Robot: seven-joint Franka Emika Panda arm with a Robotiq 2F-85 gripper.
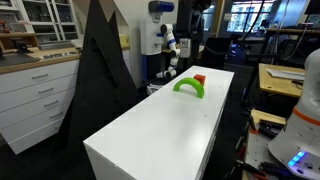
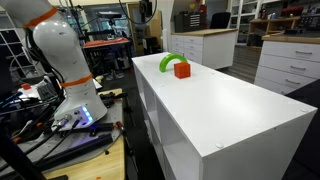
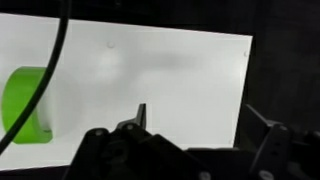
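A green arch [image 1: 189,84] stands on the white table [image 1: 150,128], with a red block [image 1: 199,79] close by. From the other side, the red block [image 2: 182,70] is nearer the camera and the arch [image 2: 175,57] is partly behind it. Along the left of the wrist view, the green arch [image 3: 22,105] is crossed by a black cable; no red block shows there. My gripper is open at the bottom of that view, its dark fingers wide apart with nothing between them. It hangs above the table, clear of the arch.
Much of the white tabletop [image 2: 235,105] is bare. Its edges drop to dark floor. The white arm [image 2: 65,55] rises beside the table. Drawer cabinets [image 1: 38,95] stand beyond a dark gap.
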